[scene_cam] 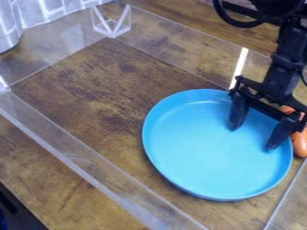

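Observation:
A black robot gripper (259,122) reaches down from the top right into a large blue plate (198,153) in the right half of the camera view, its two fingers low over the plate's back right part, spread apart with no object visible between them. An orange object (300,144), partly hidden by the gripper and plate, lies just past the plate's right edge.
Clear plastic barriers cross the wooden table (90,117). A clear bracket (110,24) stands at the back, and a white object (7,22) is at the top left. The table left of the plate is bare.

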